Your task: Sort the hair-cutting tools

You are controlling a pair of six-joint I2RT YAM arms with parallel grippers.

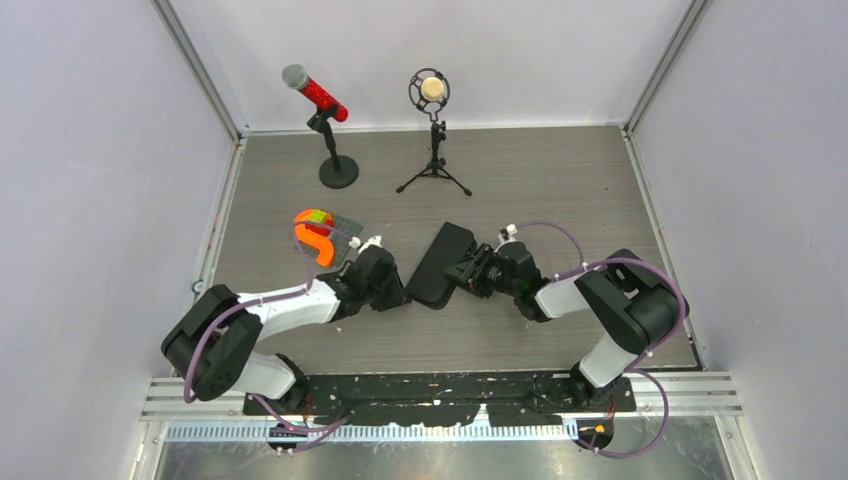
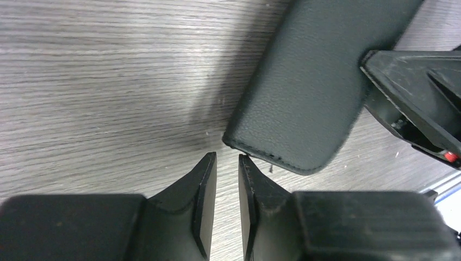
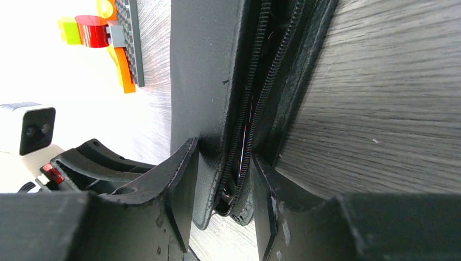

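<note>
A black zippered case (image 1: 440,265) lies slanted at mid-table. Its zip (image 3: 255,92) is parted along the edge facing my right gripper; something shiny shows in the slit, too little to identify. My right gripper (image 1: 460,277) is shut on that edge, one finger (image 3: 183,176) against the cover and the other on the lower side. My left gripper is at the case's near-left corner, its fingertips a small gap apart with nothing between them. Whether a tip touches the corner, I cannot tell. No separate cutting tools are visible.
An orange, red and green toy piece on a grey studded plate (image 1: 346,238) lies behind my left forearm. A red microphone (image 1: 322,96) on a stand and a gold one (image 1: 432,90) on a tripod stand at the back. The table's right rear is clear.
</note>
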